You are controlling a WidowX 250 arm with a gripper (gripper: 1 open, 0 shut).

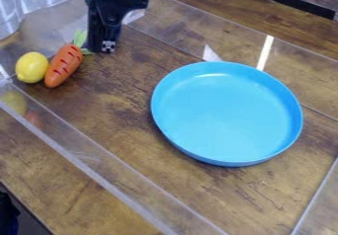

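Note:
The black gripper (109,41) is high at the upper left of the camera view, just right of the toy carrot's green top, hiding the area behind it; its fingers are too dark to tell whether they are open or shut. An orange toy carrot (63,65) lies on the wooden surface at the left, and a yellow lemon (32,67) sits beside it. A large blue plate (227,114) rests on the right half of the surface.
Transparent plastic walls border the left and run across the lower left. Bare wood (119,120) lies between the carrot and the plate, and more stretches behind the plate.

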